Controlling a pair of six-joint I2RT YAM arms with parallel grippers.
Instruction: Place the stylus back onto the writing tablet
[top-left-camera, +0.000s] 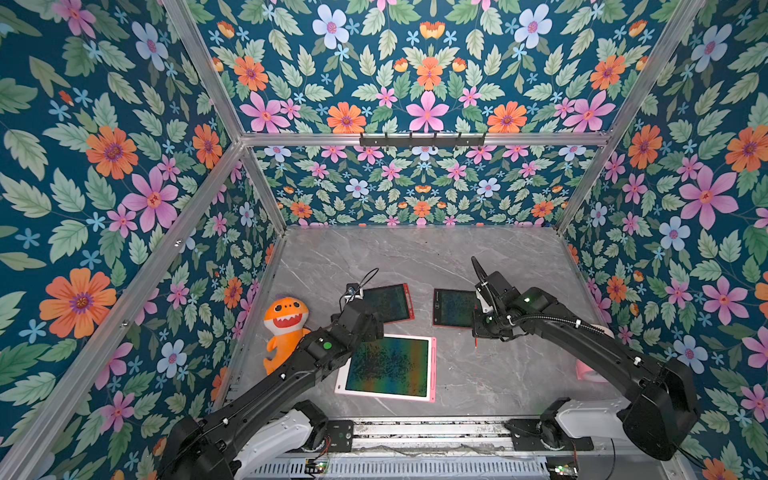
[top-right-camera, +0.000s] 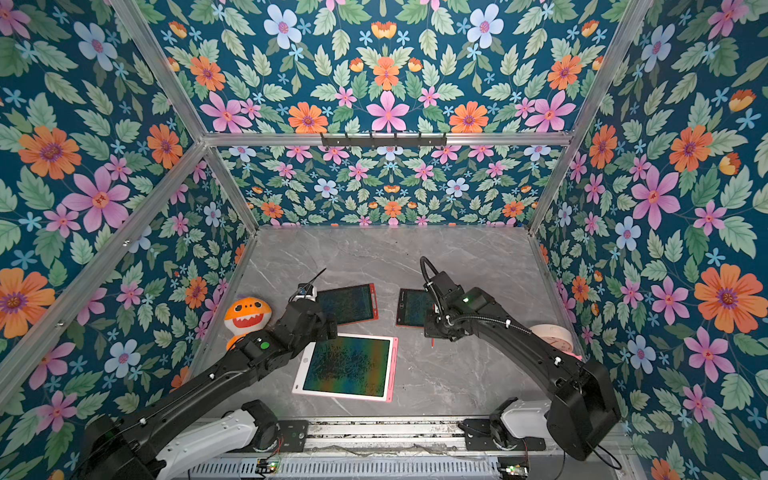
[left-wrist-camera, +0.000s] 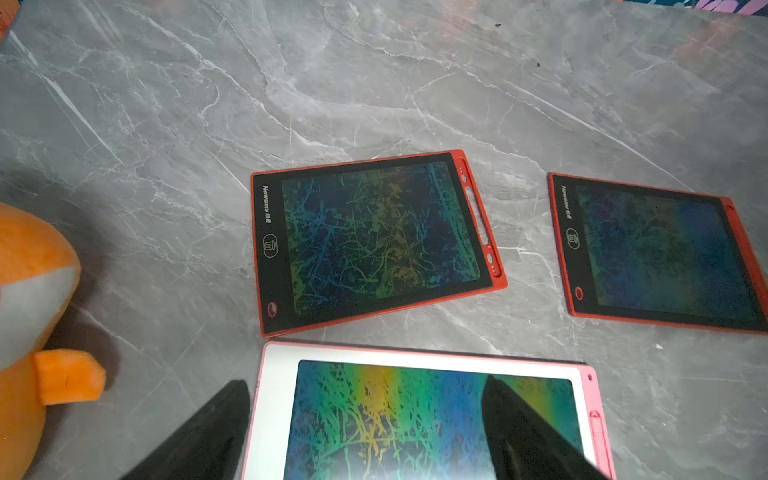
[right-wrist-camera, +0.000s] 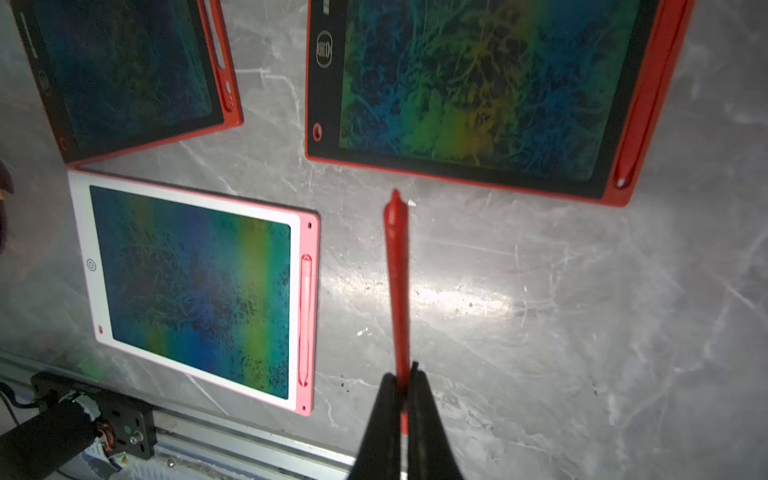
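Note:
A red stylus (right-wrist-camera: 397, 272) is upright in the blurred near view of my right gripper, which is shut on it. Above it lies a red tablet (right-wrist-camera: 480, 88) with a red stylus in its side slot. The white-and-pink tablet (right-wrist-camera: 192, 288) also has a stylus in its slot. The second red tablet (left-wrist-camera: 376, 240) shows an empty-looking slot on its right edge. My left gripper is open above the white tablet, nothing between its fingers.
An orange shark plush (top-left-camera: 284, 316) lies at the left. A pink object (top-left-camera: 588, 368) is partly hidden behind the right arm. The back of the grey table (top-left-camera: 424, 252) is clear.

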